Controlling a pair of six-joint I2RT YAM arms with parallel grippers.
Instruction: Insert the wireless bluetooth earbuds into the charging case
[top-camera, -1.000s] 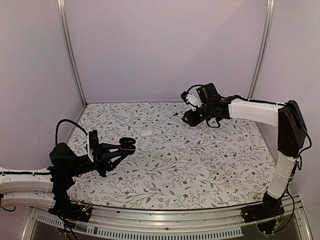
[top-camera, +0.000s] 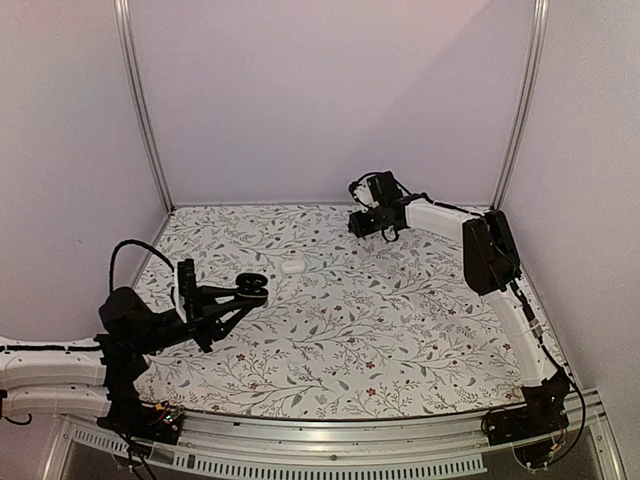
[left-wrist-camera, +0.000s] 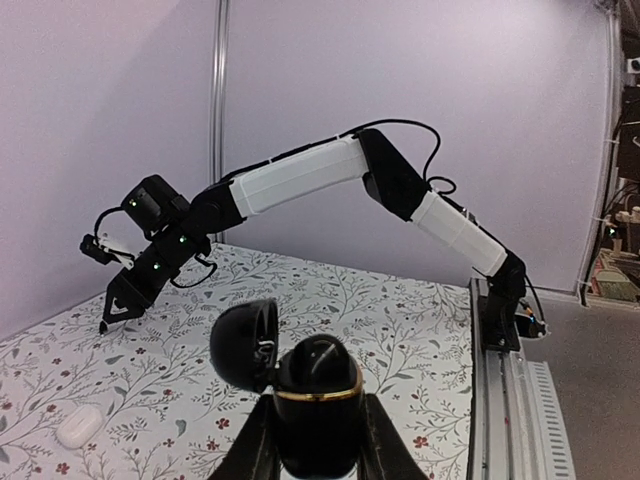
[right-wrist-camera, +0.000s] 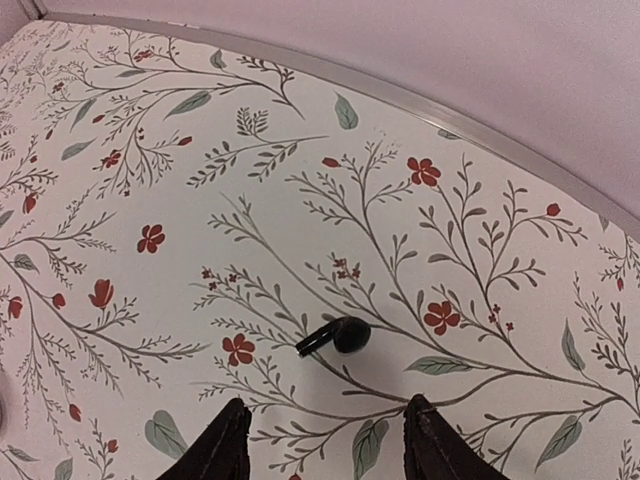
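Observation:
A black charging case (left-wrist-camera: 320, 385) with a gold rim has its rounded lid (left-wrist-camera: 238, 345) swung up. My left gripper (top-camera: 238, 312) is shut on this case and holds it above the table at the left. One black earbud (right-wrist-camera: 337, 335) lies on the flowered cloth near the back wall, its stem pointing to the lower left in the right wrist view. Over that area hangs my right gripper, open, its fingers apart with nothing between them. From the top the right gripper hides the earbud. The inside of the case cannot be made out.
A white rounded box (top-camera: 293, 267) rests on the cloth left of the right gripper. The back wall (top-camera: 330, 110) rises close behind the earbud. Across the middle and front, the flowered table (top-camera: 380, 330) is clear.
My right gripper has moved left and toward the back, over the earbud. The left arm and the case stay where they were.

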